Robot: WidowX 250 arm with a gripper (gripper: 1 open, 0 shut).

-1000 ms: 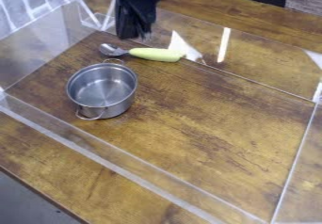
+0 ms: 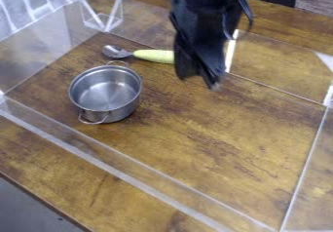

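Observation:
A steel pot (image 2: 105, 93) with two side handles sits at the left of the wooden work area. Behind it lies a metal spoon (image 2: 115, 52) with a pale yellow-green handle (image 2: 152, 56), its right part hidden by the arm. The dark, blurred gripper (image 2: 200, 65) hangs over the middle back, right of the pot; its fingers look close together, with nothing visible between them.
Clear plastic walls (image 2: 124, 181) border the wooden surface (image 2: 228, 148) on all sides seen. The right and front middle of the surface are empty. A clear plastic piece stands at the back left.
The arm has come forward, down and to the right from the back, now covering part of the yellow-green handle. The pot and spoon look unmoved.

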